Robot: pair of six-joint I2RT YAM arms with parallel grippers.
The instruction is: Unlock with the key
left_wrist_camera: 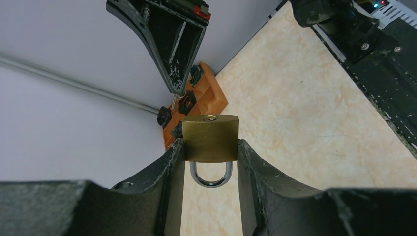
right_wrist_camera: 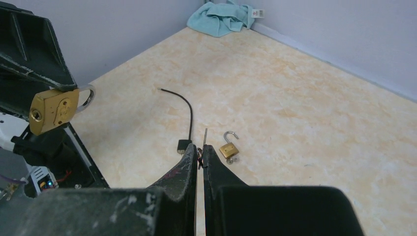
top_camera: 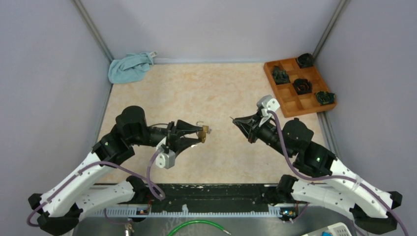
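A brass padlock [left_wrist_camera: 211, 139] is pinched between the fingers of my left gripper [top_camera: 200, 135]. Its keyhole faces up in the left wrist view, and its steel shackle [left_wrist_camera: 210, 184] hangs on the opposite side, both legs seeming to meet the body. In the right wrist view the same padlock [right_wrist_camera: 53, 110] shows at far left, its keyhole visible. My right gripper is shut, with the thin blade of a key [right_wrist_camera: 205, 136] sticking out past its fingertips; the key's head is hidden. The key tip stands apart from the padlock, to its right in the top view.
On the table lie a second brass padlock [right_wrist_camera: 228, 150] with its shackle open and a black lock [right_wrist_camera: 184, 146] with a cable. A wooden tray [top_camera: 290, 105] holding dark items sits back right, a blue cloth [top_camera: 129, 69] back left. Mid-table right is clear.
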